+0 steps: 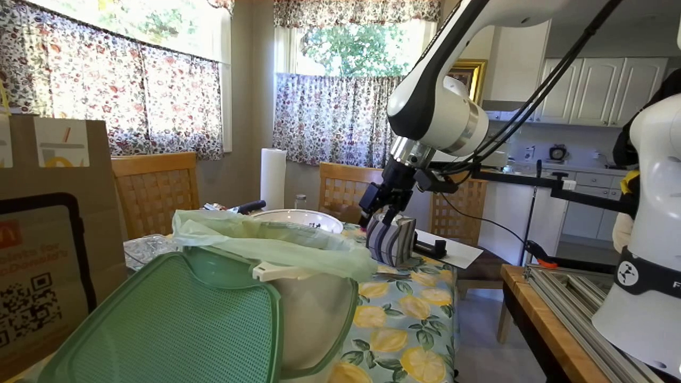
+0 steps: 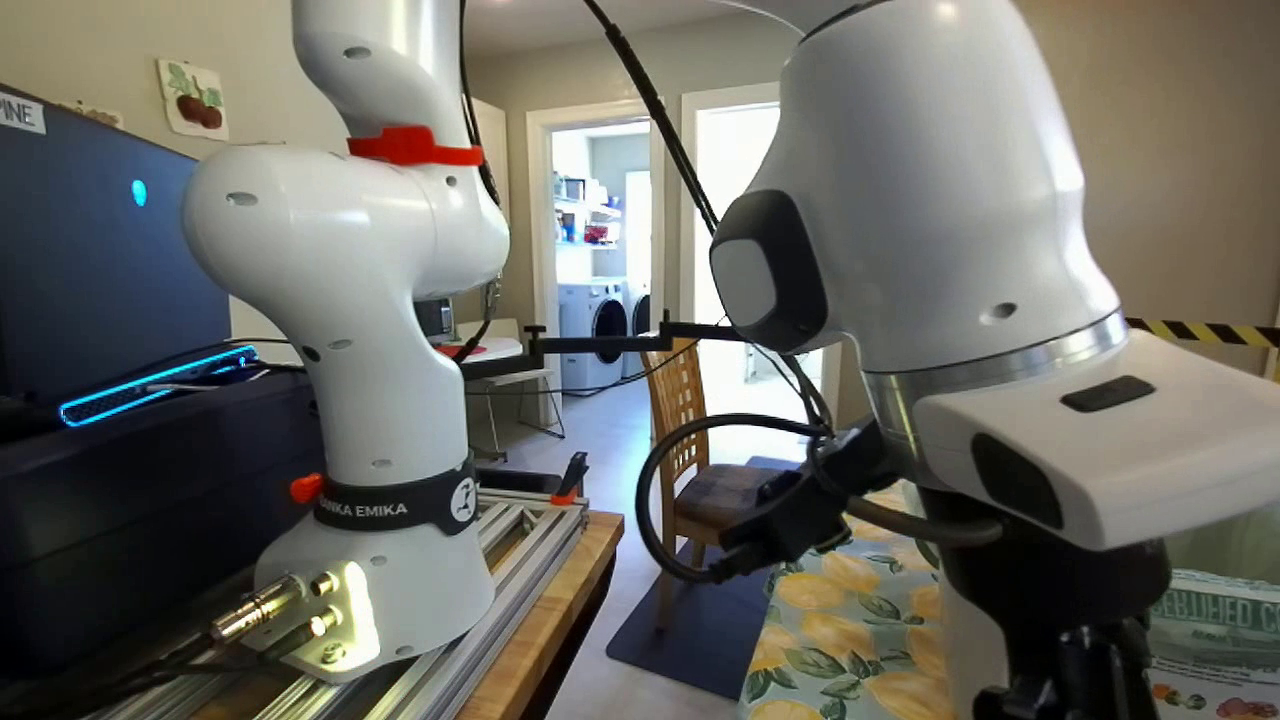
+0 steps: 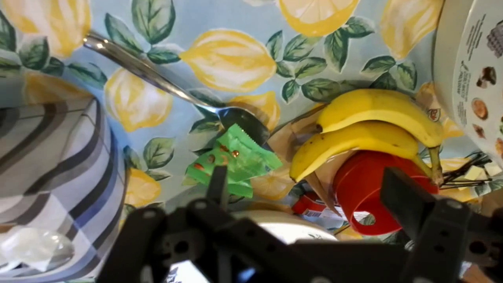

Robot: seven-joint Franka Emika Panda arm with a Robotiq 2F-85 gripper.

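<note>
My gripper stands open in the wrist view, its two black fingers wide apart with nothing held between them. Below it on the lemon tablecloth are two yellow bananas (image 3: pixel 372 115), a red cup (image 3: pixel 360 203) on its side, and a green wrapper (image 3: pixel 235 160). The wrapper touches the bowl of a metal spoon (image 3: pixel 155 78). A striped container (image 3: pixel 61 184) stands at the left of that view. In exterior view 1 my gripper (image 1: pixel 378 214) hangs just above the striped container (image 1: pixel 390 239), partly in front of it.
A bin with a green lid (image 1: pixel 185 319) and pale green liner fills the near table. Behind it are a white bowl (image 1: pixel 300 218) and a paper roll (image 1: pixel 273 178). A large printed white container (image 3: pixel 476 75) borders the wrist view's right. Tablecloth (image 1: pixel 389 338) near the front is clear only to the right of the bin.
</note>
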